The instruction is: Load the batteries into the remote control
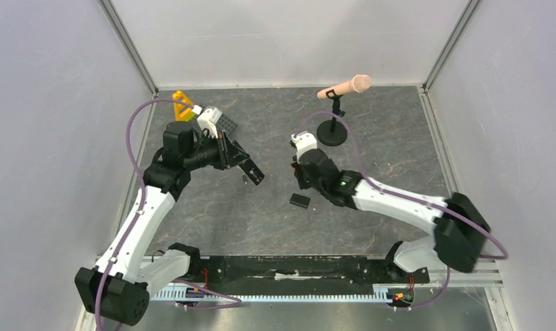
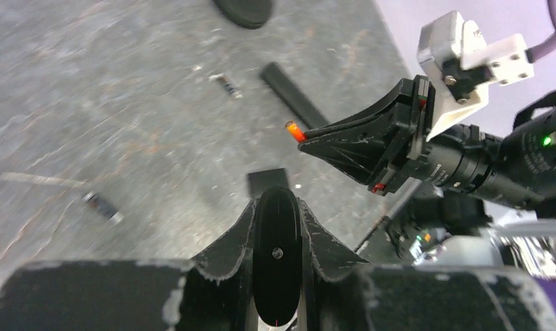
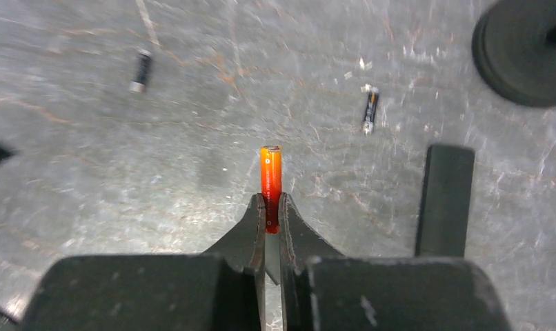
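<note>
My left gripper (image 1: 234, 157) is raised at centre-left, shut on the black remote (image 2: 276, 255), which extends toward the middle. My right gripper is shut on an orange battery held upright between its fingertips; in the left wrist view it is up at the right. Two loose dark batteries (image 3: 371, 110) (image 3: 141, 71) lie apart on the table. A dark flat cover-like piece (image 1: 299, 201) lies below my right gripper, and a longer black bar (image 3: 444, 200) lies to the right.
A black stand (image 1: 332, 134) with a pale cylinder (image 1: 342, 87) stands at the back right. A grey studded plate (image 1: 227, 123) and yellow bricks (image 1: 182, 103) sit at the back left. The front of the grey table (image 1: 247, 227) is clear.
</note>
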